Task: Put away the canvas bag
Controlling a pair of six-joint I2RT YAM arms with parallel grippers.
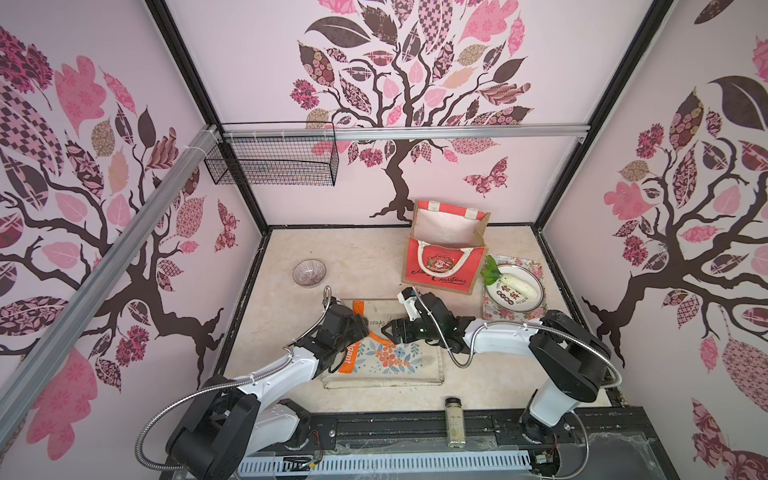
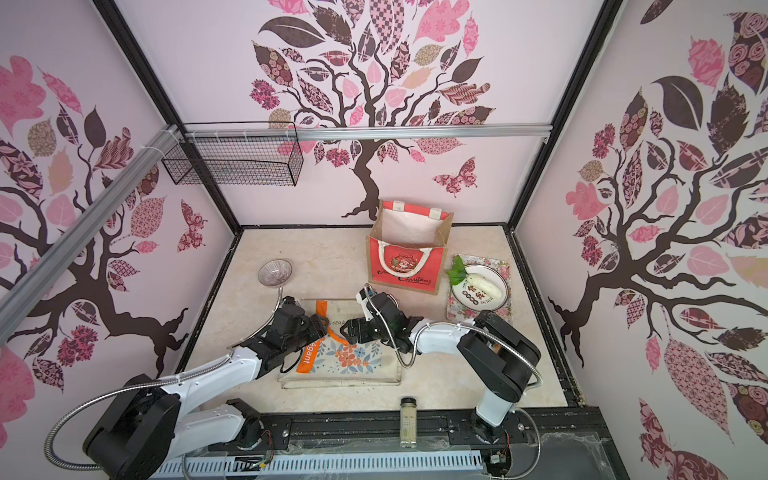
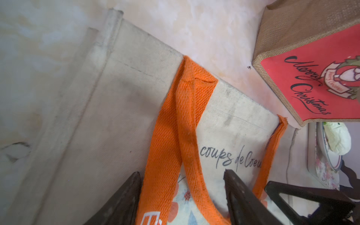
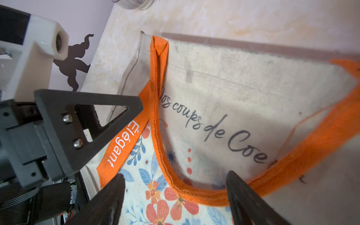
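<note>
The canvas bag (image 1: 400, 364), cream with blue and orange flowers and an orange strap, lies flat at the table's front middle. Over its left part hangs my left gripper, open, with the orange handle (image 3: 189, 123) running through the space between its fingers. My right gripper is open above the bag's middle, and the handle's lower curve shows between its fingertips. Whether any finger touches the cloth I cannot tell. In the top views my arms cover parts of the bag's sides.
A red Christmas bag (image 1: 444, 256) stands open behind the canvas bag. Right of it, a plate (image 1: 514, 288) with food rests on a floral tray (image 1: 534, 321). A bowl (image 1: 309, 273) is at back left, a wire basket (image 1: 276, 160) hangs above, and a jar (image 1: 454, 424) stands in front.
</note>
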